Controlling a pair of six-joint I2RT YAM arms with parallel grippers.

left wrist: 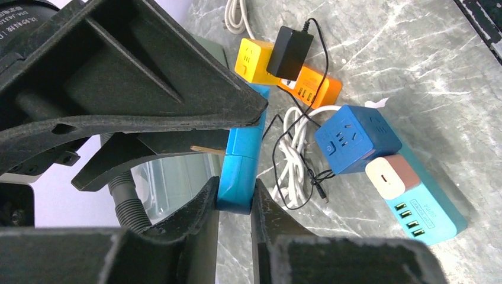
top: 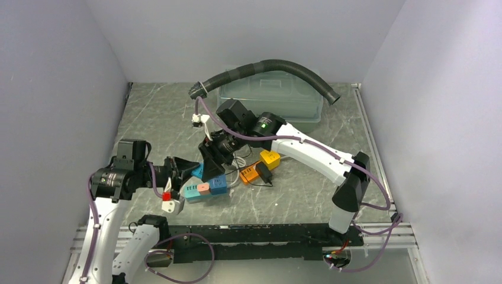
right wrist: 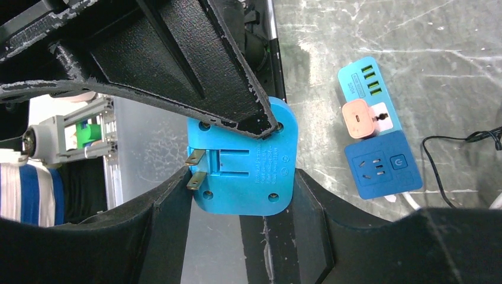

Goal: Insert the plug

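Observation:
A bright blue plug (right wrist: 244, 171) is pinched between both hands above the table. My left gripper is shut on it, its fingertips either side of the narrow edge. My right gripper is also shut on the plug, from the opposite side. Two metal prongs (right wrist: 195, 168) stick out sideways from its face, clear of the fingers. Lower down on the table lies a teal power strip (right wrist: 361, 80) with a dark blue socket block (right wrist: 385, 165) at one end. In the top view the arms partly cover the plug (top: 198, 171).
A pink adapter (top: 203, 188) sits in the strip. Orange (top: 249, 173) and yellow (top: 270, 158) blocks, a black adapter (top: 264, 172) and coiled cables lie to the right. At the back a clear bin (top: 272, 94) stands under a black hose (top: 284, 64). Front-right table is free.

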